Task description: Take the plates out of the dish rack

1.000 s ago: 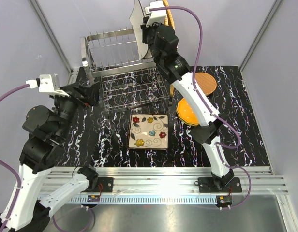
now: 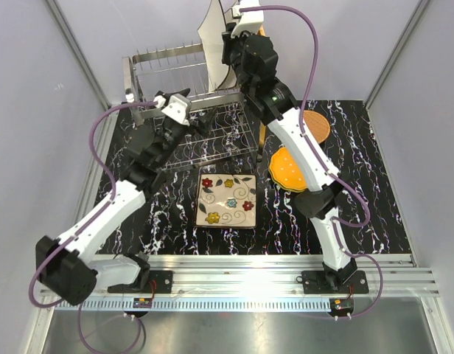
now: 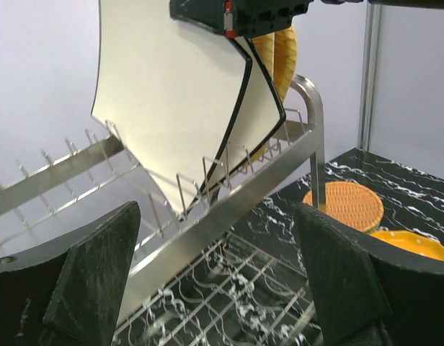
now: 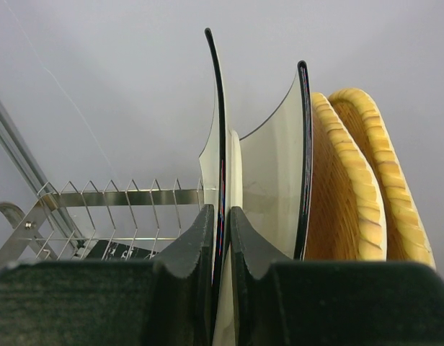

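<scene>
My right gripper is shut on a white square plate standing at the right end of the dish rack's upper tier. A second white plate and orange scalloped plates stand just right of it. My left gripper is open, with nothing between its fingers, at the front of the rack, facing the white plates from the left.
On the dark counter, a flowered square plate lies in front of the rack, and orange round plates lie to its right. The upper tier's left part is empty; walls bound both sides.
My left gripper has moved right and toward the back, up to the rack. The right arm has shifted slightly right, still at the plates.
</scene>
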